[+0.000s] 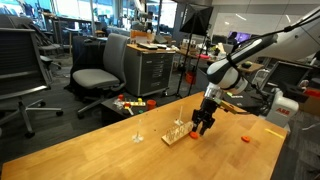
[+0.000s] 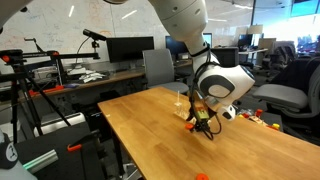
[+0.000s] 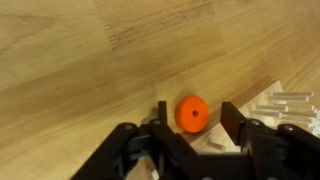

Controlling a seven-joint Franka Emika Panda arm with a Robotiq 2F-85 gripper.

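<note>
A small orange-red round piece [image 3: 192,114] lies on or close to the wooden table, between the fingertips in the wrist view. My gripper is open around it, with a narrow gap on either side of the piece. Beside the right finger is a light wooden rack with pegs [image 3: 292,101]. In exterior view 1 the gripper [image 1: 199,132] is low over the table, just right of the rack [image 1: 177,133], with the red piece [image 1: 194,135] under it. The piece rests on the table.
Another red piece [image 1: 246,139] rests to the right on the table, and a red one [image 2: 201,177] shows at the near edge in exterior view 2. Several small coloured items [image 1: 124,101] stand at the far table edge. The left half of the table is mostly clear.
</note>
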